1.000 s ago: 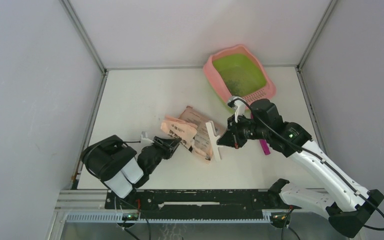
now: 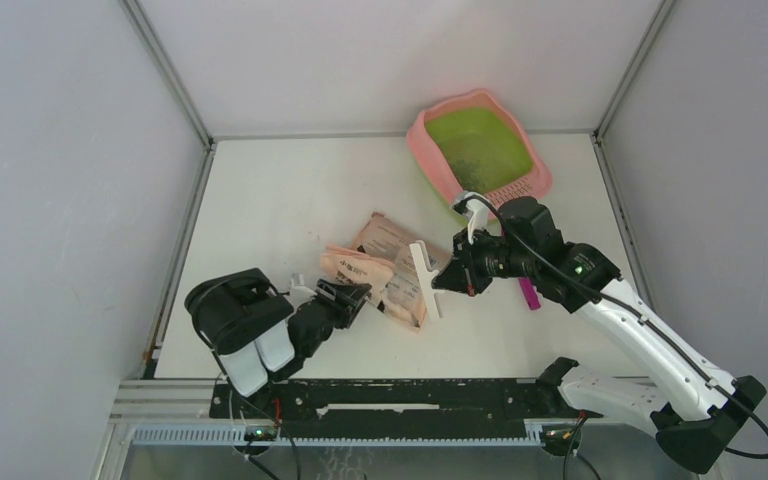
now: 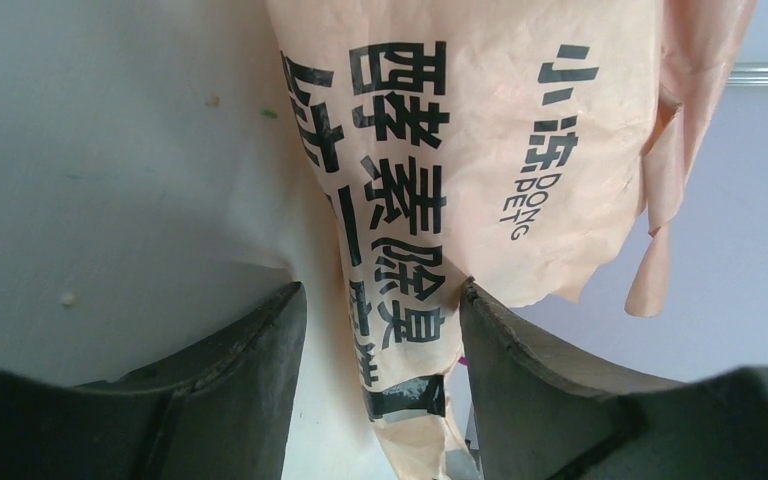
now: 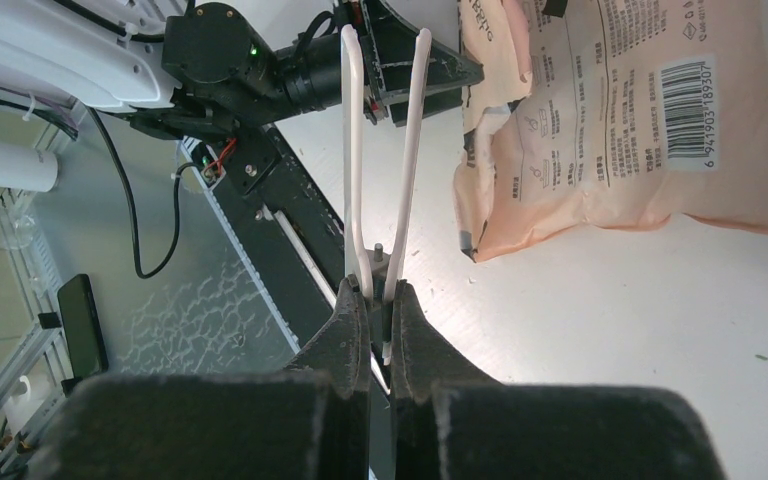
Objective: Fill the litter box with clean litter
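The peach litter bag (image 2: 401, 292) lies on the table, its near-left end folded up in a printed flap. Around this flap (image 3: 395, 200) my left gripper stands part open, one finger on each side; the right-hand finger (image 3: 500, 330) appears to touch the paper. My right gripper is shut on a white two-armed clip (image 4: 412, 150), whose arms spread in a narrow V. From above, the clip (image 2: 425, 280) is seen over the bag's right part. The pink litter box (image 2: 432, 155) with its green inside stands at the back right.
A magenta object (image 2: 529, 293) lies partly hidden beneath the right arm. Bare table (image 2: 260, 210) extends to the left and behind the bag, and the black rail (image 2: 410, 392) borders the front edge.
My left arm has swung slightly right and toward the front, its gripper edging rightward at the bag's folded end. The flap has shifted and flattened a little. The right arm stays still.
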